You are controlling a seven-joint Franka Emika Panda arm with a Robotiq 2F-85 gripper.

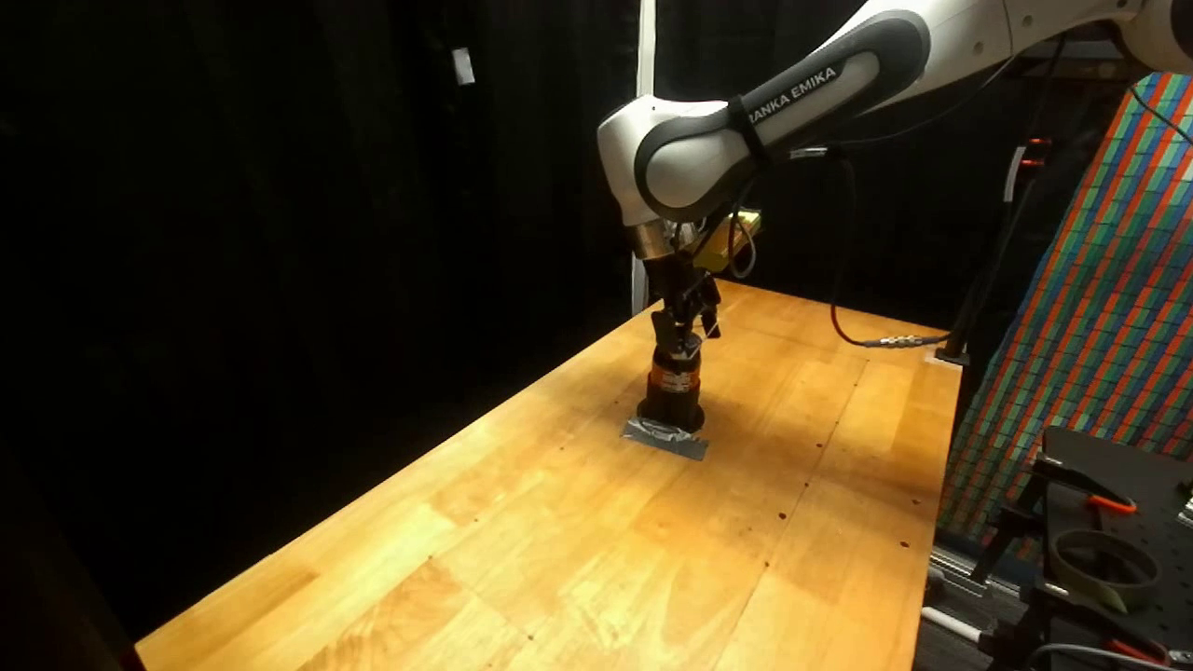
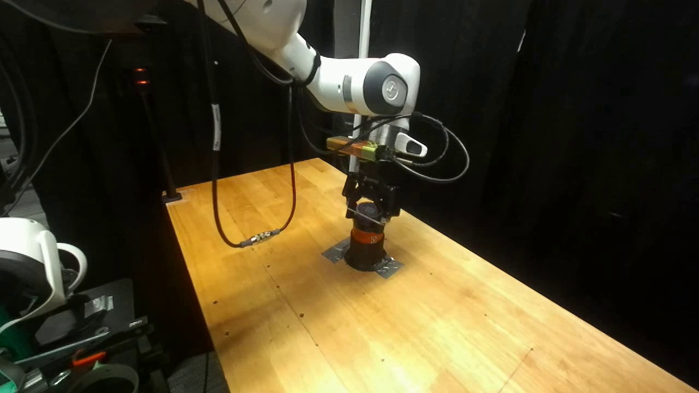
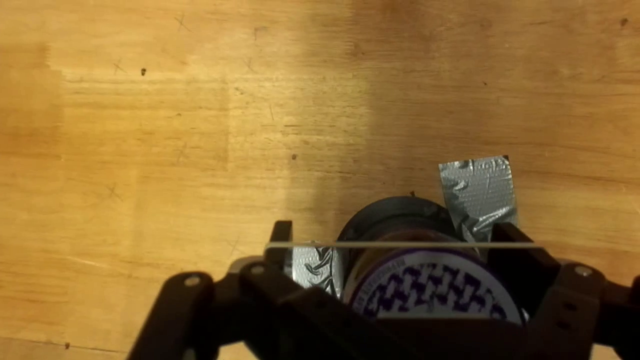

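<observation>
A dark jar with an orange label (image 1: 674, 381) stands upright on the table, in a black round base held by grey tape. Its white-and-purple patterned lid (image 3: 435, 288) faces up in the wrist view. My gripper (image 2: 371, 215) points down at the jar's top, open, one finger on each side of the lid. Between the fingertips runs a thin pale band (image 3: 414, 245), stretched taut and crossing over the jar in the wrist view. Whether the fingers touch the jar cannot be told. The gripper's own body hides the lower part of the lid in the wrist view.
Strips of grey tape (image 3: 480, 192) lie on the wooden table (image 1: 537, 537) beside the base. A hanging cable (image 2: 262, 237) droops to the table at one side. Most of the tabletop is bare. A black side cart (image 1: 1118, 481) with tools stands beyond its edge.
</observation>
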